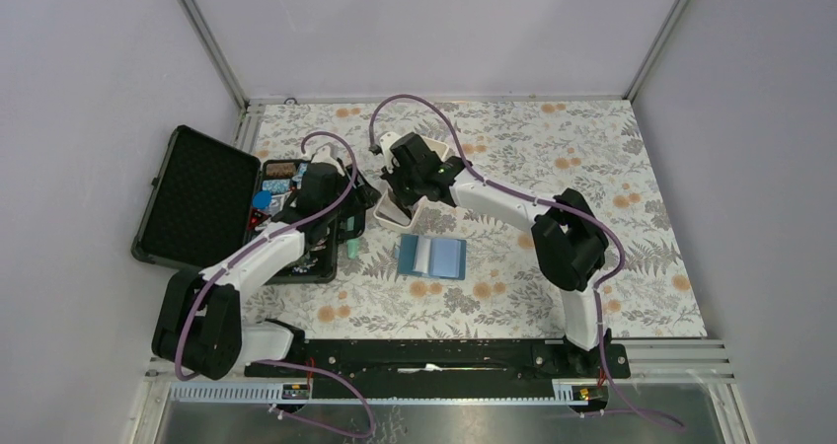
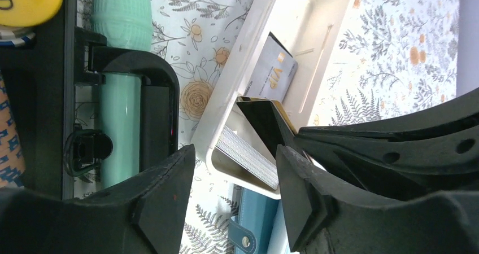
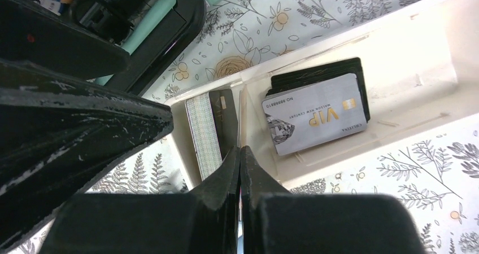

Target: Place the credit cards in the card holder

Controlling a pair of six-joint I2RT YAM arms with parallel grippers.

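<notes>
The open blue card holder lies flat in front of the white tray. In the tray's near compartment stands a stack of cards on edge, with a dark card beside it. The other compartment holds a silver VIP card over black cards. My right gripper is shut over the tray; a thin card, nearly edge-on, runs from its fingertips. The left gripper stands open near the tray's left side, nothing between its fingers.
Left of the tray sits an open black case full of small items, its handle close to the left gripper. A green bottle lies by the handle. The table's right side is clear.
</notes>
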